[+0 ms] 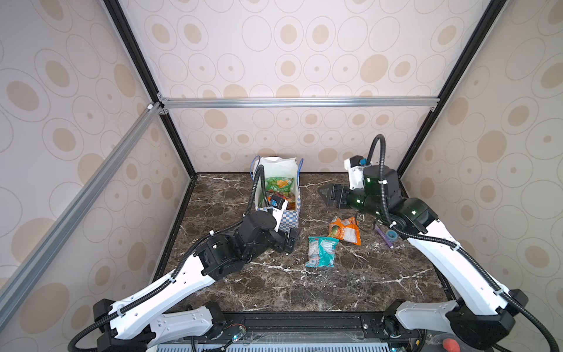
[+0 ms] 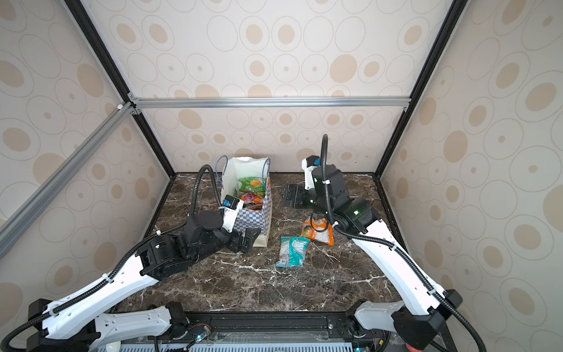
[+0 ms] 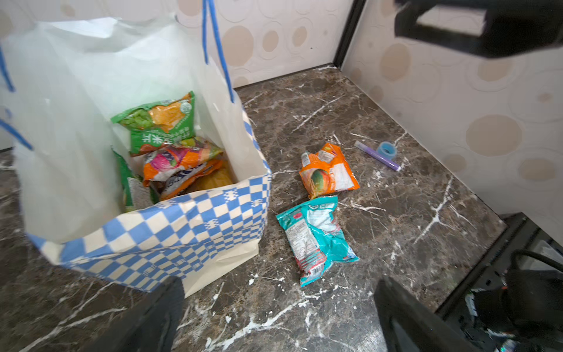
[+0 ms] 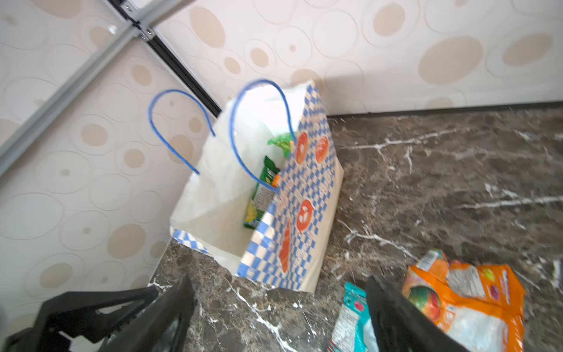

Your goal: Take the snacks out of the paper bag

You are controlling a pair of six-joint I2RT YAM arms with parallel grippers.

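Observation:
A white paper bag with a blue checked outside (image 3: 176, 231) stands upright with its mouth open. Inside it lie a green snack pack (image 3: 166, 122), an orange-pink pack (image 3: 176, 161) and other packs partly hidden. On the table to the bag's right are a teal snack pack (image 3: 316, 234) and an orange one (image 3: 328, 170). My left gripper (image 2: 244, 239) is open and empty, in front of the bag. Raised to the bag's right, my right gripper (image 2: 291, 195) also stands open, nothing between its fingers, as its wrist view shows.
A purple stick (image 3: 377, 155) and a blue tape roll (image 3: 386, 150) lie on the right of the table. Blue looped handles (image 4: 261, 138) stick up from the bag's rim. Bare marble table (image 1: 363, 281) extends in front.

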